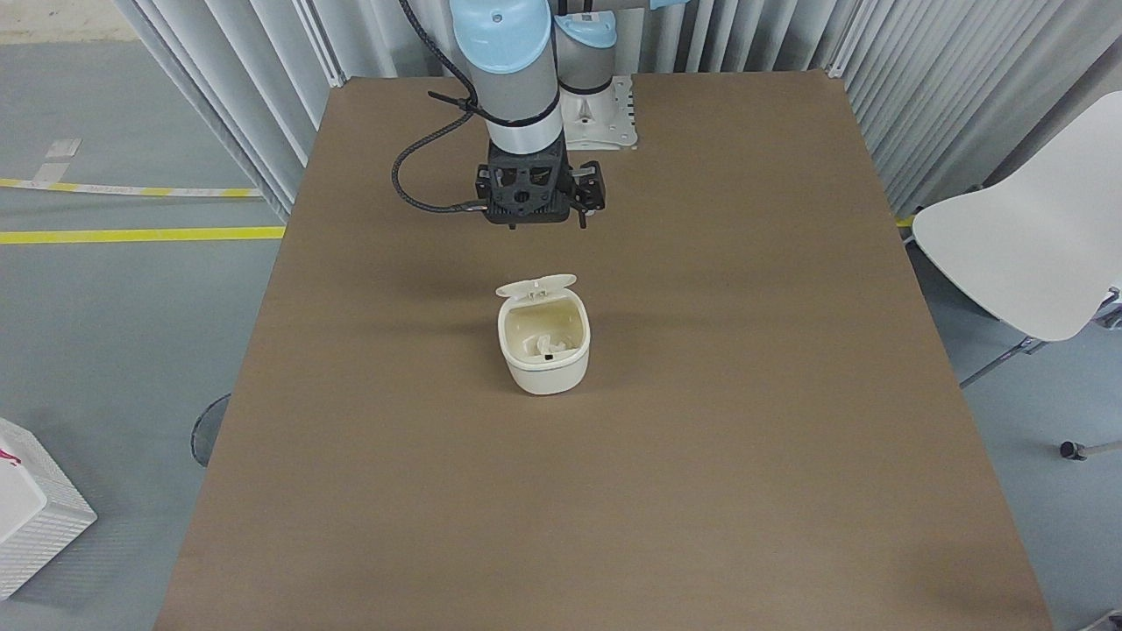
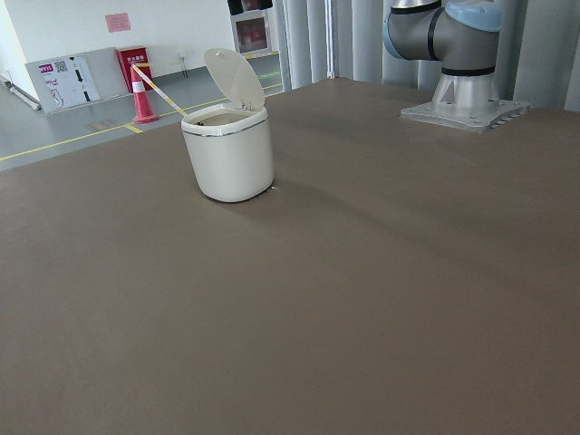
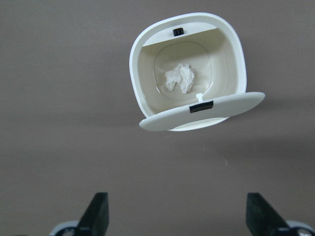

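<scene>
A small white bin (image 1: 542, 373) (image 2: 227, 159) (image 3: 139, 73) stands on the brown table with its hinged lid (image 2: 234, 77) (image 3: 162, 120) raised. A crumpled white tissue (image 3: 179, 76) lies on its floor. My gripper (image 1: 546, 221) is above the table, behind the bin in the front view, its fingers apart with nothing visible between them. In the left view only part of the arm (image 2: 430, 41) shows, at the back right.
The table (image 1: 736, 421) is otherwise clear. A white chair (image 1: 1020, 221) stands beyond its right edge, a white box (image 1: 31, 515) on the floor at the left, curtains behind.
</scene>
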